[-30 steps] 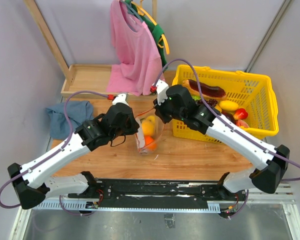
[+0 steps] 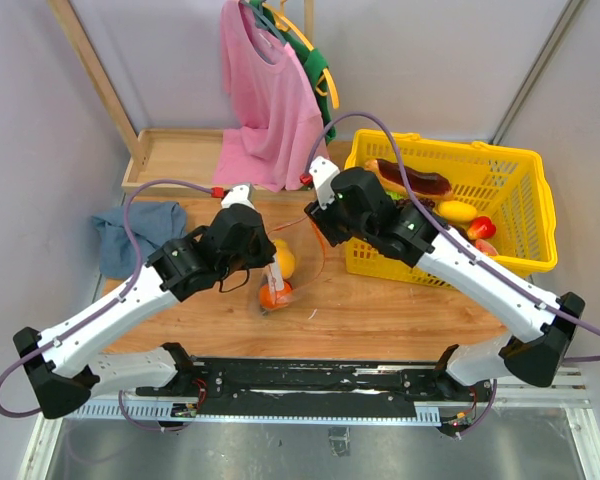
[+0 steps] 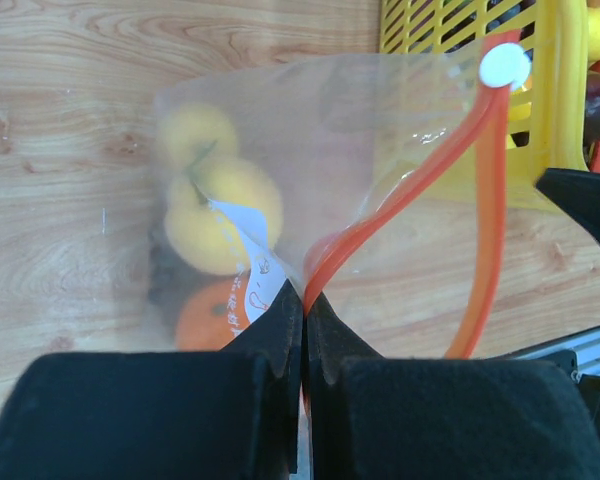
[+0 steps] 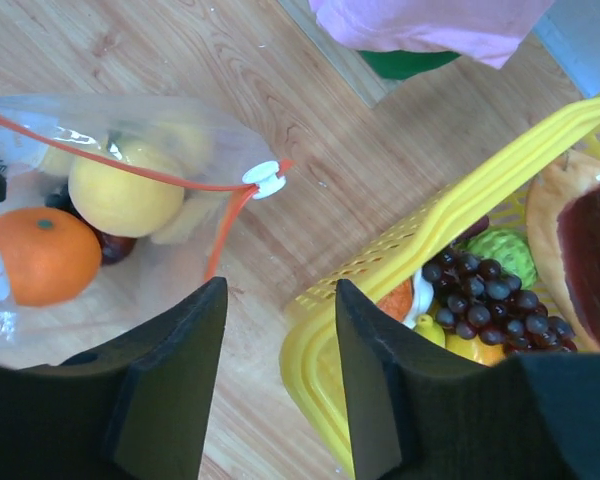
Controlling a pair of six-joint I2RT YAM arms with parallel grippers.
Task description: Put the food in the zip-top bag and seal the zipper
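The clear zip bag (image 3: pixel 360 150) with red zipper and white slider (image 4: pixel 265 178) holds yellow fruit (image 4: pixel 125 190), an orange (image 4: pixel 45 255) and some dark fruit. My left gripper is shut on the bag's zipper edge, holding it over the table. My right gripper stands open just right of the slider end, between the bag and the basket, with nothing seen between its fingers.
A yellow basket (image 2: pixel 520 180) of mixed food is at the right. A wooden tray (image 2: pixel 170 155) with hanging clothes stands at the back, a blue cloth (image 2: pixel 130 235) at the left. Bare table lies in front.
My right gripper has let go of the bag's slider end and sits slightly apart from it; the bag has sagged narrower and leans toward my left gripper.
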